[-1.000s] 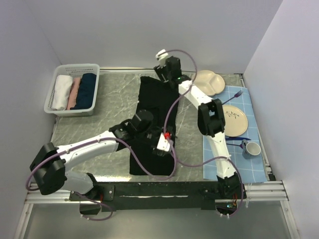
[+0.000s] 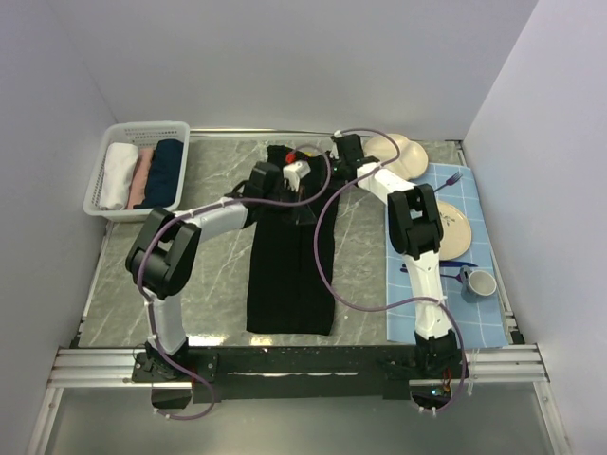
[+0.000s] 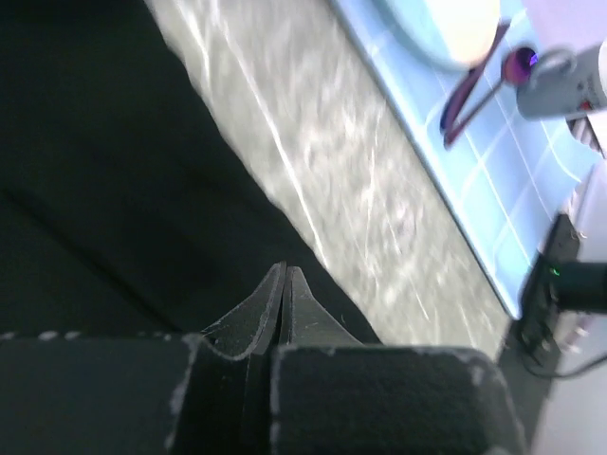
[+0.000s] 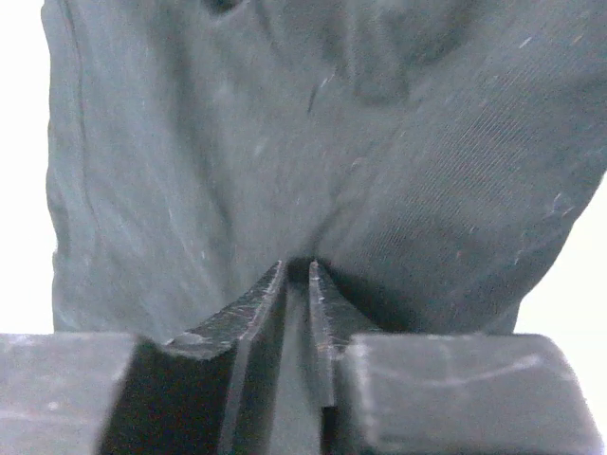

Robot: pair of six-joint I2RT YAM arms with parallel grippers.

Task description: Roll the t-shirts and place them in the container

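Note:
The black t-shirt (image 2: 290, 284) lies as a long flat strip down the middle of the table, with a lengthwise line along it. Over its rear half my left gripper (image 2: 305, 216) points down. In the left wrist view the left gripper is shut above the black cloth (image 3: 190, 218), and nothing shows between its fingertips. At the shirt's back right corner is my right gripper (image 2: 332, 161). Seen from the right wrist, the right gripper has a narrow gap between its fingers, close over wrinkled dark cloth (image 4: 237, 171); any grip on it is unclear.
A white basket (image 2: 183, 180) at the back left holds several rolled cloths. On the right, a blue mat (image 2: 403, 327) bears a plate (image 2: 450, 230), a mug (image 2: 479, 282) and cutlery. Cream dishes (image 2: 408, 158) stand behind it. Bare table shows on both sides of the shirt.
My left gripper went from the shirt's front half to its back half. The right gripper shifted right and a little forward. The shirt lies much the same.

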